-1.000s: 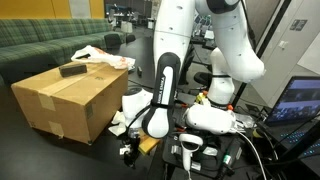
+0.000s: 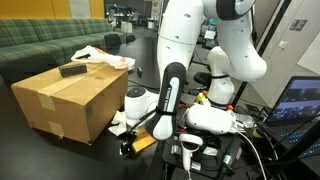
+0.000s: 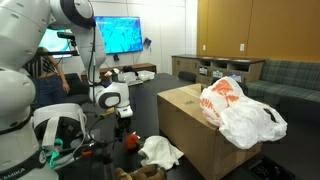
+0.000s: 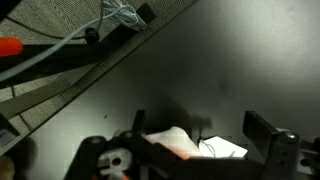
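Observation:
In the wrist view my gripper is open, its two dark fingers set wide apart. Dark table surface shows between the fingertips, with a white and pinkish thing point(image 4: 180, 142) at the lower edge, partly covered by the gripper. My gripper point(image 2: 128, 149) is low over the dark table in front of the cardboard box. From the other side, a white cloth point(image 3: 161, 151), a small red object point(image 3: 132, 143) and a brown basket-like thing point(image 3: 145, 173) show on the table close to the gripper.
A large cardboard box point(image 2: 75, 100) carries a dark block point(image 2: 73, 70) and white plastic bags point(image 3: 240, 112). Cables point(image 4: 122, 14) and a dark bar lie past the table edge in the wrist view. Table left of the box in exterior view 2 holds a white cloth and a small red object.
The arm has shifted and leans differently, its upper part further right in exterior view 1. The box has stayed put.

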